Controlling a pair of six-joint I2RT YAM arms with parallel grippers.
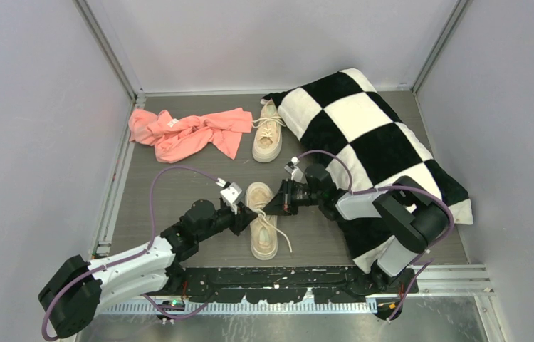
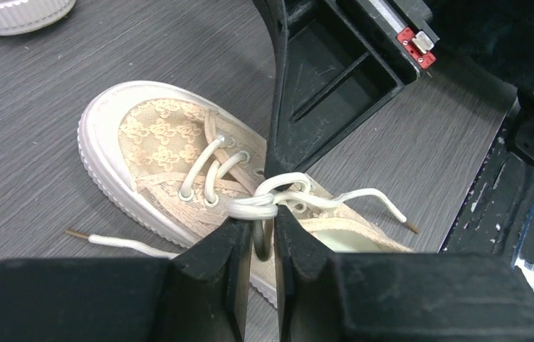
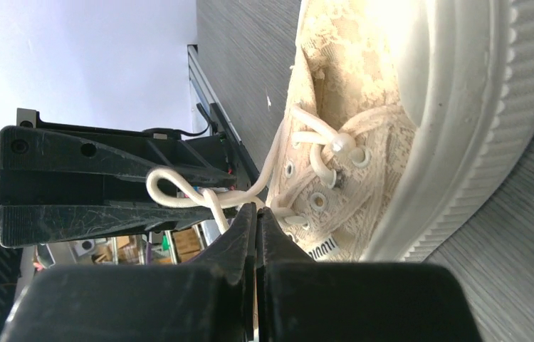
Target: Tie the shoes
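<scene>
The near cream shoe (image 1: 262, 242) lies on the table with its toe away from the robot, both grippers meeting over its laces. In the left wrist view, the white lace (image 2: 253, 208) bends across the fingertips of my left gripper, which stands part open with some lace in the narrow gap. The right wrist view shows a lace loop (image 3: 159, 187) across the left fingers (image 3: 107, 221). My right gripper is shut, and no lace shows clearly between its fingers. Its tip is beside the lace in the left wrist view. One lace end (image 2: 125, 242) lies left of the shoe.
A second cream shoe (image 1: 267, 139) stands farther back. Behind on the left is a pink cloth (image 1: 193, 132); a checkered black-and-white cushion (image 1: 357, 114) fills the right side under the right arm. Bare table (image 1: 154, 206) shows at the left.
</scene>
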